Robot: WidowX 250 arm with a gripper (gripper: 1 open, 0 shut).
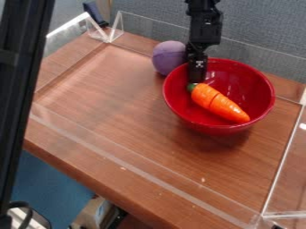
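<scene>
A red bowl [244, 89] stands on the right half of the wooden table, with an orange carrot [221, 104] lying in it. A purple ball-like object [169, 57] is just left of the bowl's back rim. The black gripper [196, 73] reaches down from the top to the bowl's back-left rim, beside the purple object; its fingers are dark and small, so whether it holds the rim or is open cannot be told.
Clear acrylic edges [106, 32] border the table at back left and right. A grey wall stands behind. The table's left and front middle are bare; a dark post fills the far left.
</scene>
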